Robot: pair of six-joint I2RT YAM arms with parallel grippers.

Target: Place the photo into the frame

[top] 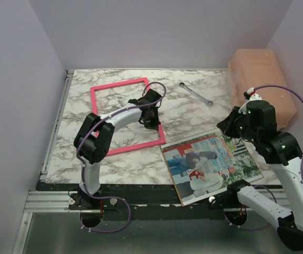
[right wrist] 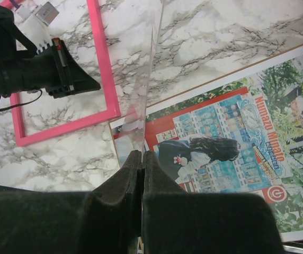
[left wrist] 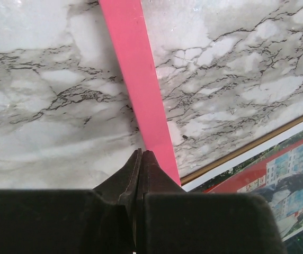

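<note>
The pink frame (top: pixel 127 148) lies on the marble table at left. My left gripper is shut with nothing between its fingers. Its tips meet over the frame's right bar (left wrist: pixel 141 79), near the front right corner; the bar is outside them, and whether they touch it cannot be told. The large photo (right wrist: pixel 204 153), on a brown-edged backing, lies flat to the right of the frame, its left corner close to the frame's corner. Above it, my right gripper is shut on a clear sheet (right wrist: pixel 141 100), seen nearly edge-on.
A wrench (top: pixel 196 94) lies at the back. An orange-brown box (top: pixel 263 79) stands at the back right. Bare marble (top: pixel 186 119) lies between the frame and the wrench. The photo's lower corner reaches the table's front edge.
</note>
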